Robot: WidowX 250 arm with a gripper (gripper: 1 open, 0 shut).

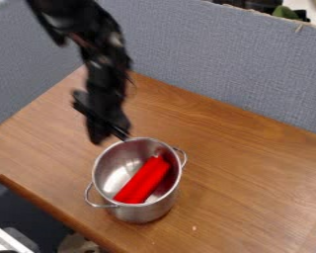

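Observation:
A steel pot (107, 172) with two side handles stands near the front of the wooden table. A red cylindrical object (143, 180) lies tilted inside it. My black gripper (106, 130), blurred by motion, is above and behind the pot's left rim, outside it. It looks shut, with nothing visible between its fingers.
The wooden table (240, 188) is clear to the right and to the back left of the pot. Grey padded walls (227, 69) border it at the back and left. Some white and dark items sit off the table's front-left edge.

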